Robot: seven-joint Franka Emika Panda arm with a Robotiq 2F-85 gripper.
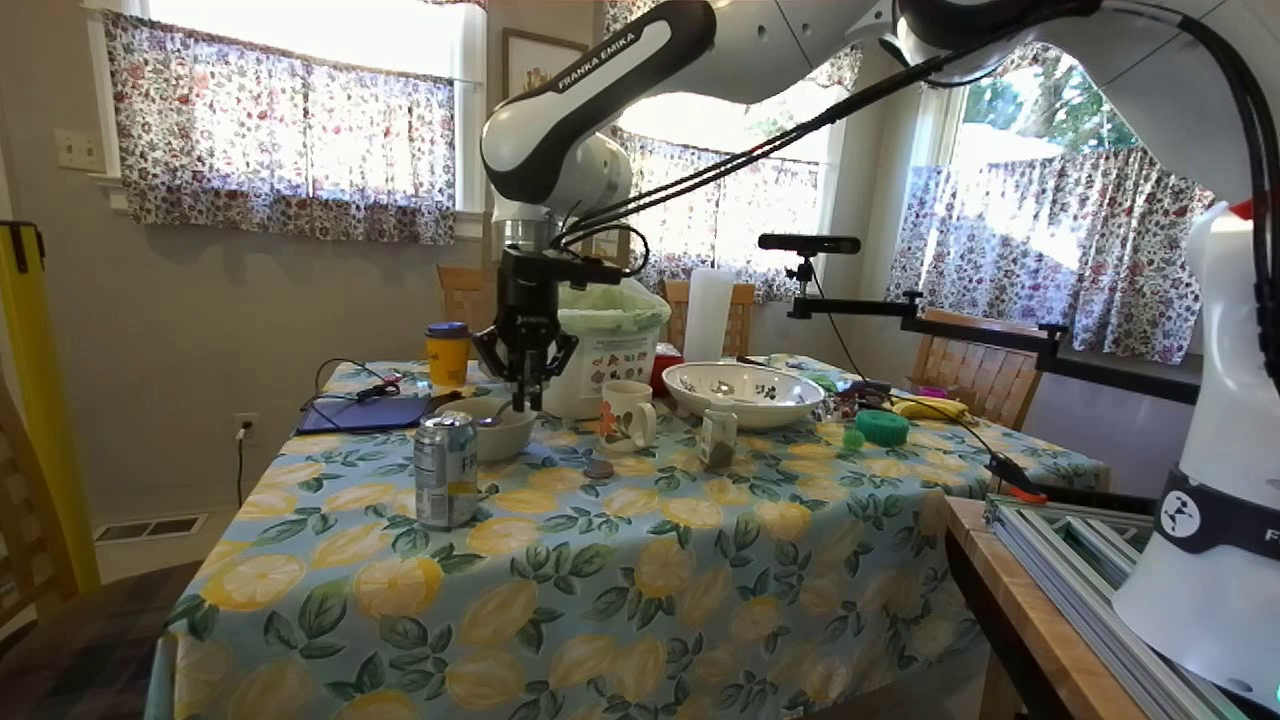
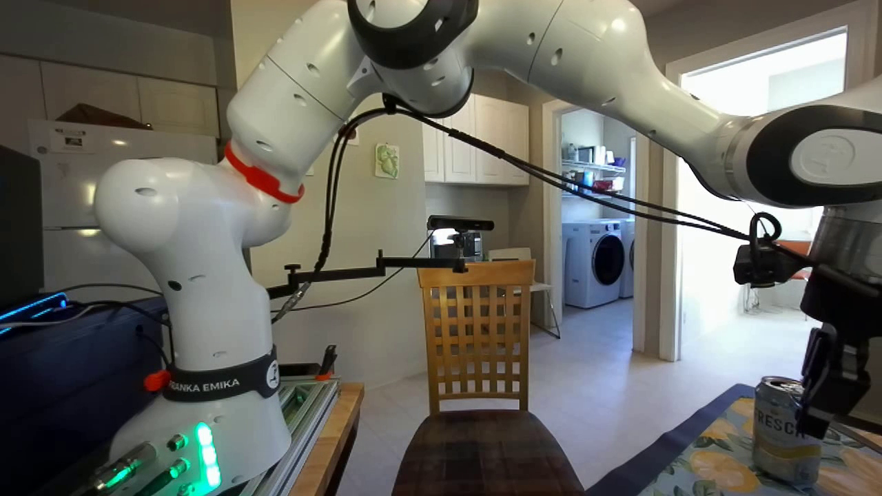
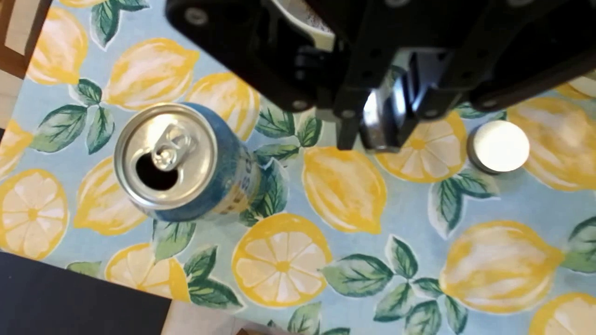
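My gripper (image 1: pixel 527 401) is raised beside and above a pale bowl (image 1: pixel 504 434). Its fingers are shut on a shiny metal piece (image 3: pixel 384 114), which looks like a spoon. In exterior view 1, a thin spoon-like shape (image 1: pixel 497 415) slants from the fingertips over the bowl; where its end lies is unclear. Part of the bowl (image 3: pixel 313 25), with dark contents, shows behind the gripper in the wrist view. An opened Fresca can (image 3: pixel 167 156) stands upright to one side, apart from the fingers. A small white-topped round disc (image 3: pixel 501 146) lies on the other side.
A patterned mug (image 1: pixel 626 416), a small clear bottle (image 1: pixel 719 434) and a wide white bowl (image 1: pixel 750 396) stand right of the gripper. Behind are a lined bin (image 1: pixel 606 354) and a yellow cup (image 1: pixel 447 358). The tablecloth's front (image 1: pixel 624 528) is clear.
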